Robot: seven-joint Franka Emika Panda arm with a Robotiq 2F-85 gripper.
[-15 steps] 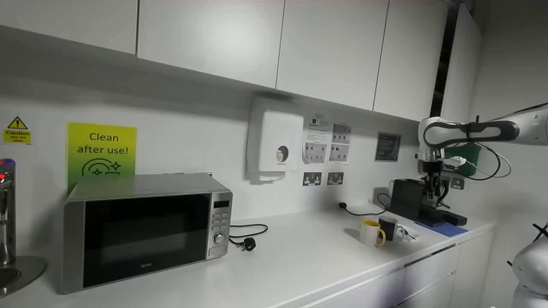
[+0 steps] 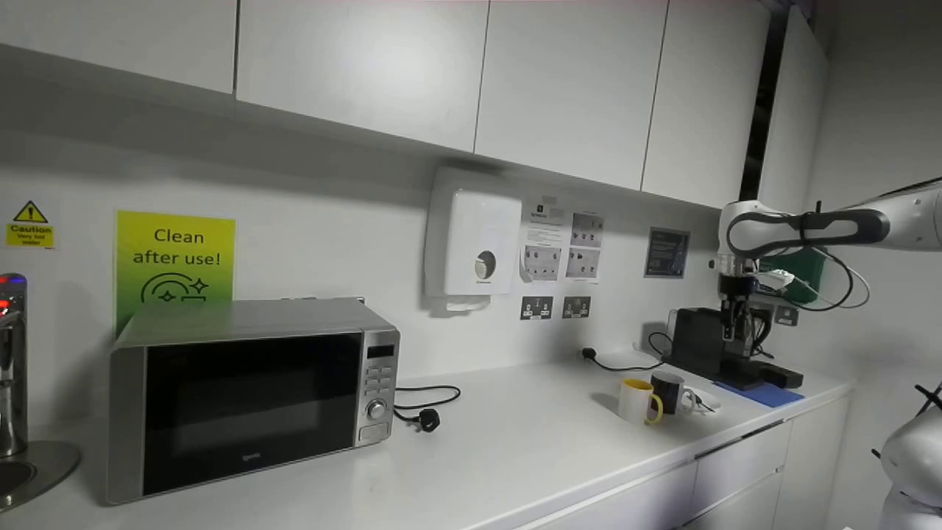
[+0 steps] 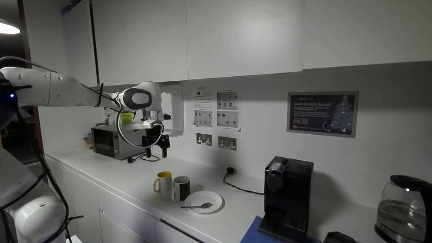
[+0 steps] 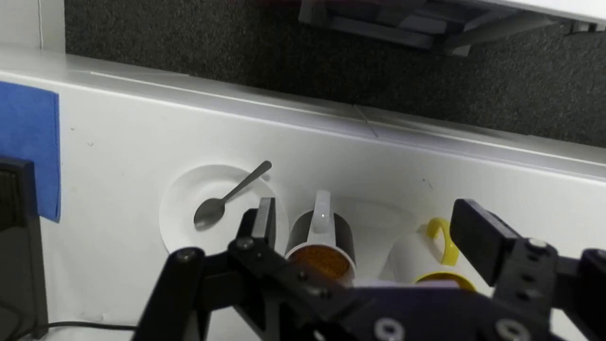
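High above the counter, my gripper stands open, its two dark fingers wide apart with nothing held. Below it in the wrist view, a dark-and-white mug with brown contents shows its handle toward the counter's front edge. To one side of that mug is a white mug with a yellow handle, partly hidden by a finger. On the other side lies a white plate with a metal spoon on it. In exterior view 2 the gripper hangs clear of both mugs.
A black coffee machine stands on a blue mat, with a glass kettle beyond. The microwave sits at the other end of the counter. Bare counter lies between microwave and mugs. Wall cupboards hang overhead.
In exterior view 1 my gripper has shifted slightly left, and its fingers look turned a little. The mugs, plate and coffee machine have not moved.
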